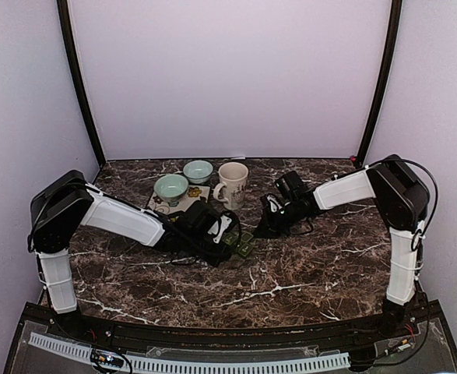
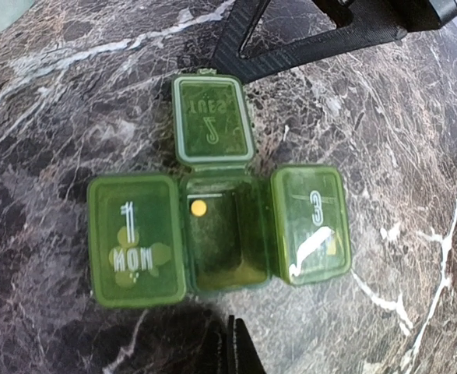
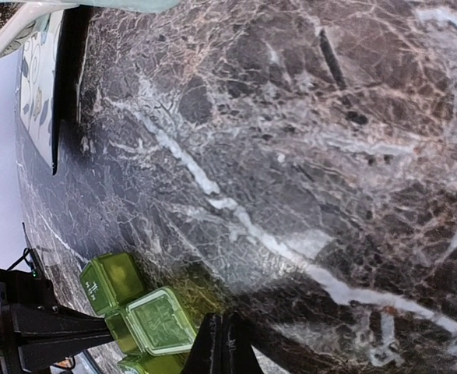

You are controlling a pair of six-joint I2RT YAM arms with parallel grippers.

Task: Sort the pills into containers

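A green pill organizer (image 1: 242, 245) lies on the table between my grippers. In the left wrist view its TUES lid (image 2: 211, 117) stands open above the middle compartment (image 2: 228, 241), which holds one yellow pill (image 2: 198, 208). The MON compartment (image 2: 135, 273) is closed, with pills showing through its lid; the third compartment (image 2: 310, 210) is closed too. My left gripper is shut, just beside the organizer's near edge. My right gripper is shut beside the raised lid (image 3: 159, 319), nothing seen between its fingers.
Two pale bowls (image 1: 170, 187) and a patterned tray (image 1: 156, 204) stand at back left, with a large mug (image 1: 234, 179) behind the organizer. The table is clear at front and right.
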